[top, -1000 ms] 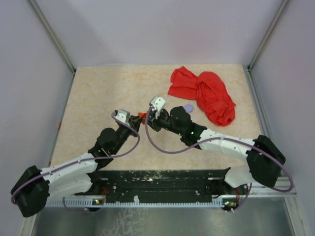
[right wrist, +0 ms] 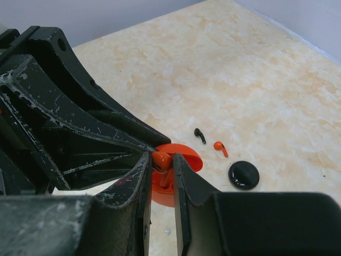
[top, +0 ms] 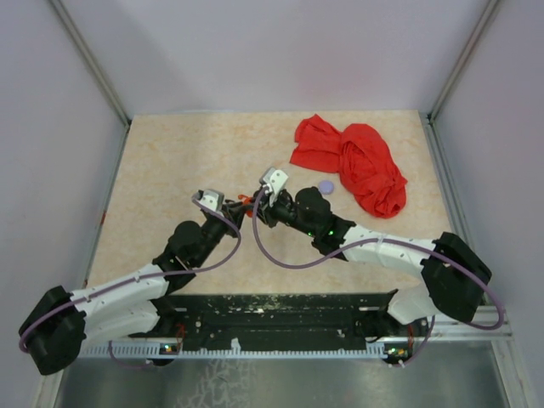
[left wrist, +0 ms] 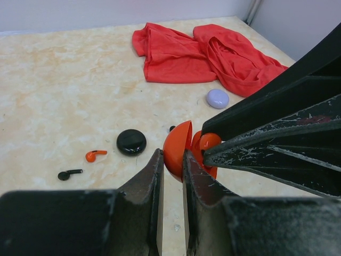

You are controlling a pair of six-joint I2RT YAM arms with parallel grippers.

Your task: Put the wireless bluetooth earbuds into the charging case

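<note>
Both grippers meet over the table's middle at an orange charging case (left wrist: 176, 146) with its lid raised. My left gripper is shut on the case. My right gripper is shut on an orange earbud (left wrist: 209, 141) at the case's opening, with the bud's stem inside the case; how far it is seated cannot be told. A loose orange earbud (right wrist: 219, 145) and a black earbud (right wrist: 198, 133) lie on the table behind, near a closed black case (right wrist: 243, 174).
A crumpled red cloth (top: 365, 170) covers the back right, with a lilac case (left wrist: 217, 98) just before it. The back left of the table (top: 178, 144) is mostly clear.
My right gripper and arm have shifted very slightly at the case. The left arm is unchanged.
</note>
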